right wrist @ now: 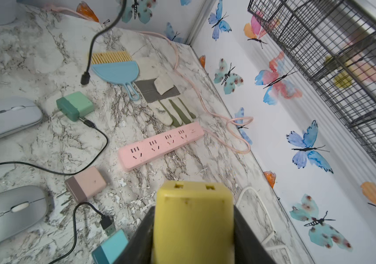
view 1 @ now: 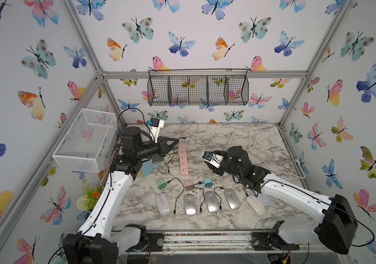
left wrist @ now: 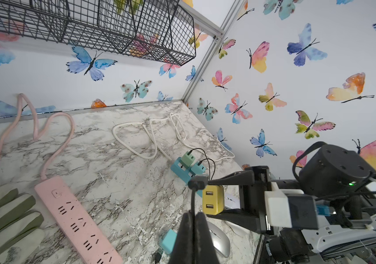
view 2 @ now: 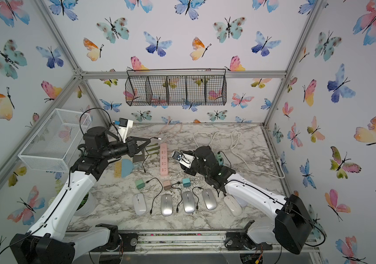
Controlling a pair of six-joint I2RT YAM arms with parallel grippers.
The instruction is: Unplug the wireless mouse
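Observation:
A yellow adapter [right wrist: 193,224] is clamped in my right gripper, which is shut on its sides; both sockets on its face are empty. My left gripper [view 1: 177,140] is shut on a black charging cable [left wrist: 193,200], whose plug pokes out beyond the fingertips. That plug and the adapter are apart. The cable's other end [view 1: 168,170] dangles below the left gripper. Along the front of the table lie several mice, among them a white mouse [view 1: 162,204], a silver mouse [view 1: 190,205] and a cream mouse [view 1: 255,205].
A pink power strip [view 1: 183,159] lies between the arms, its sockets empty. Green [right wrist: 75,105], pink [right wrist: 85,184] and teal [right wrist: 110,247] adapters with cables sit behind the mice. A blue strip [left wrist: 180,170] holding two adapters is near the right arm. The back middle has pink and white cords lying on it.

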